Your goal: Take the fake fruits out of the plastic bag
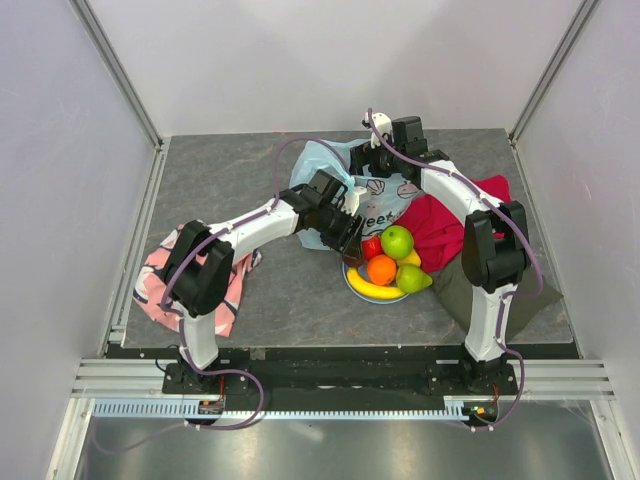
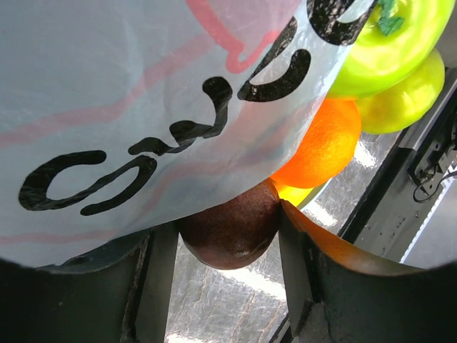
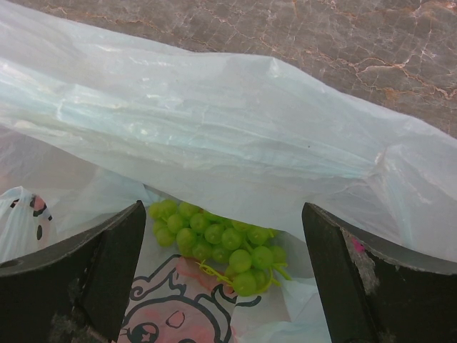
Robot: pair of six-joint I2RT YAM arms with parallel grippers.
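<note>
My left gripper (image 1: 350, 236) is shut on a round brown fruit (image 2: 228, 232) at the plate's back-left edge. The plate (image 1: 372, 300) holds a banana (image 1: 368, 288), orange (image 1: 381, 269), green apple (image 1: 397, 242), pear (image 1: 414, 279) and red fruit (image 1: 370, 248). The printed plastic bag (image 1: 385, 205) lies behind; in the left wrist view it partly covers the brown fruit. My right gripper is open over the bag's mouth, with green grapes (image 3: 243, 261) between and beyond its fingers inside the bag.
A red cloth (image 1: 440, 235) and an olive cushion (image 1: 530, 305) lie to the right. A pink patterned cloth (image 1: 230, 295) lies at left. The table is clear at the back left and front centre.
</note>
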